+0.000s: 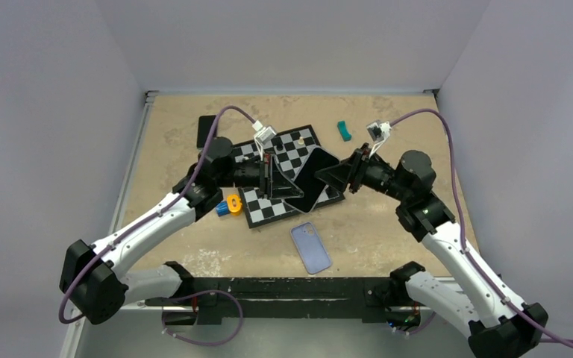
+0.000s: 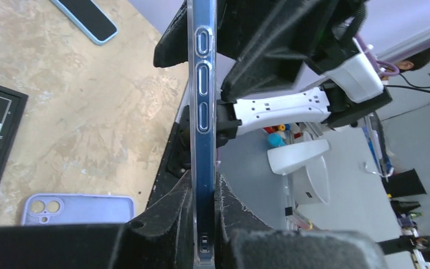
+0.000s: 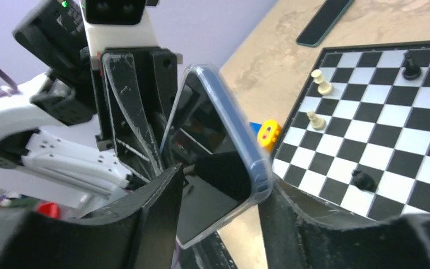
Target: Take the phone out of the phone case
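Observation:
A black-screened phone in a clear case (image 1: 310,181) is held in the air over the chessboard, between both arms. My left gripper is shut on it, gripping across its thin side, where the case's button covers show. My right gripper is at the opposite part of the phone, its fingers around the lower end in the right wrist view; whether they touch it is hard to tell, as that view is blurred.
The chessboard (image 1: 268,216) with pieces lies below. A lilac case (image 1: 310,247) lies in front, a black phone (image 1: 207,130) at back left, yellow and blue objects (image 1: 234,205) left of the board, a teal piece (image 1: 344,130) at the back.

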